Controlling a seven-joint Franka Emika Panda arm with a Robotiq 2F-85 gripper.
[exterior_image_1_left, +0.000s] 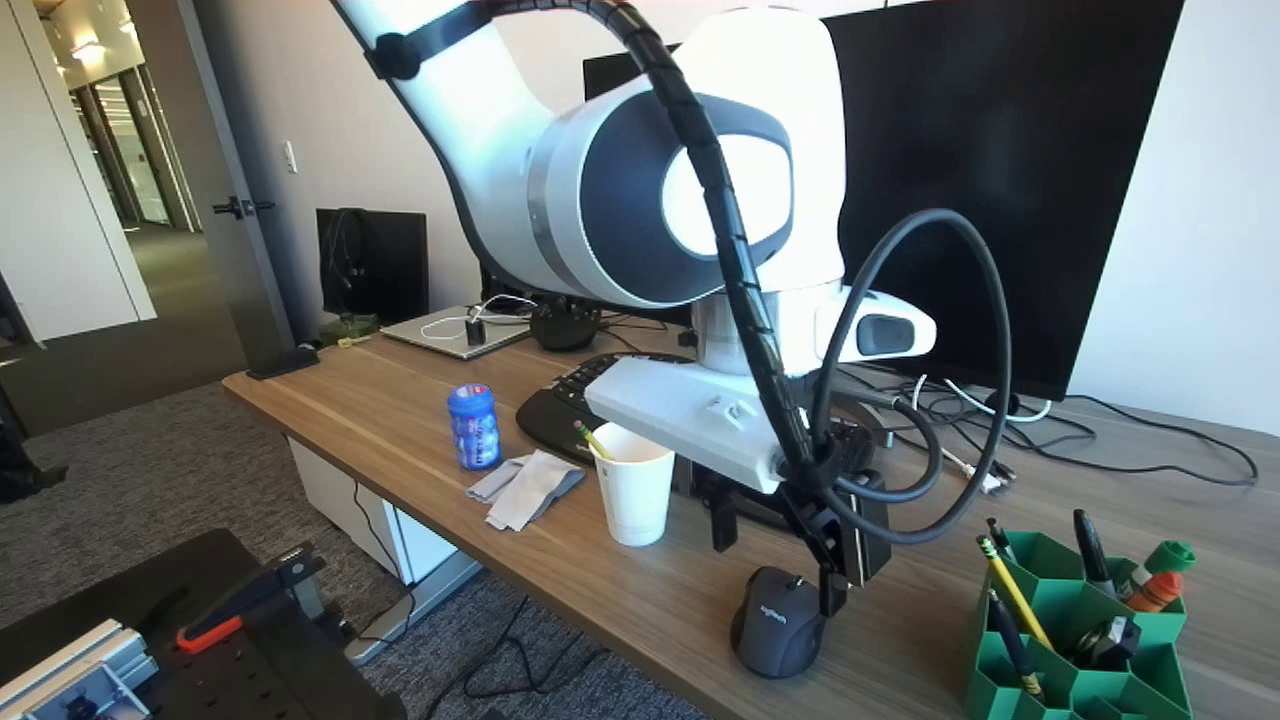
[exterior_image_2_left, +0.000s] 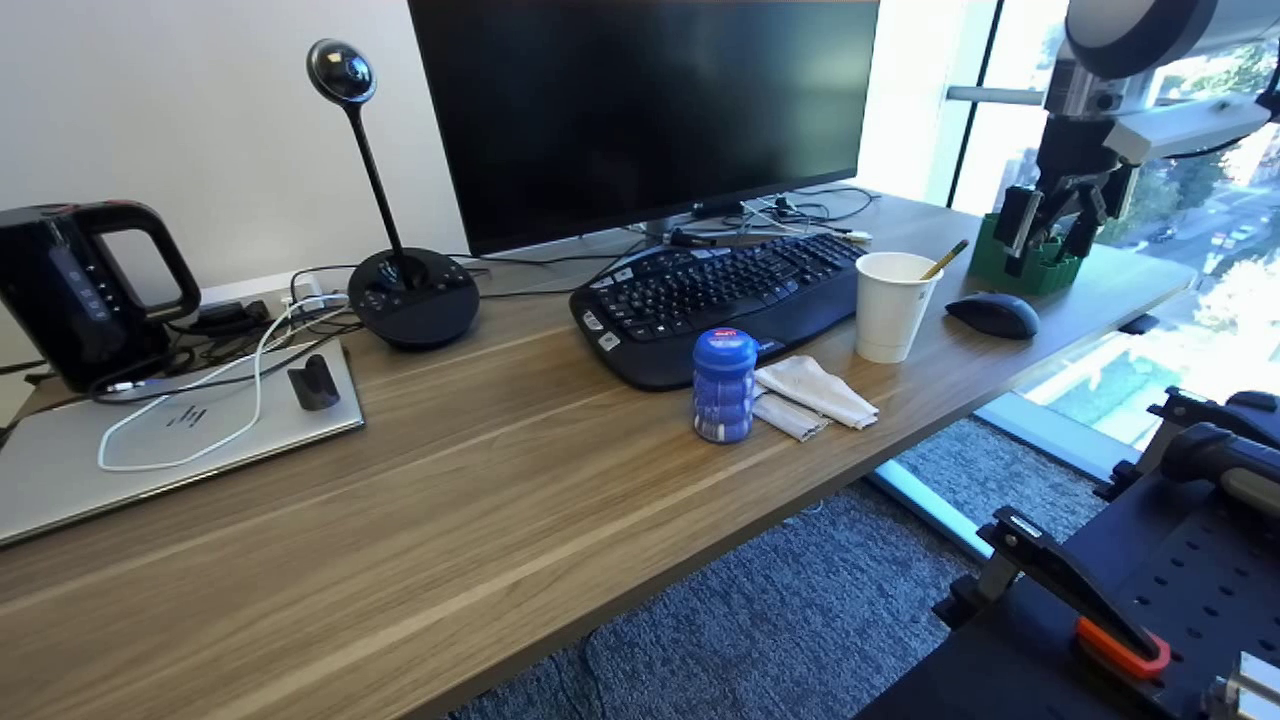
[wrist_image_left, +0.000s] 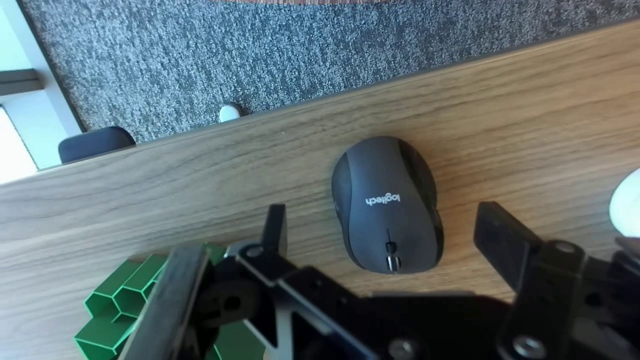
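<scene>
A dark grey Logitech mouse (wrist_image_left: 387, 204) lies on the wooden desk, close to its front edge. My gripper stands open above and slightly behind it, one finger on each side in the wrist view, with nothing held between them. From exterior view 1, the mouse (exterior_image_1_left: 780, 626) sits just below the fingertips, nearer the desk edge than my gripper (exterior_image_1_left: 777, 564). Exterior view 2 shows the mouse (exterior_image_2_left: 993, 314) apart from the fingers, beside a white paper cup (exterior_image_2_left: 890, 310) with a pencil in it.
A green hexagonal organizer (exterior_image_1_left: 1086, 690) with pens stands to the right of the mouse in exterior view 1. Left of the cup lie a folded cloth (exterior_image_1_left: 528, 486) and a blue bottle (exterior_image_1_left: 475, 427). The keyboard (exterior_image_2_left: 732, 300) rests before the monitor. Bare desk surrounds the mouse.
</scene>
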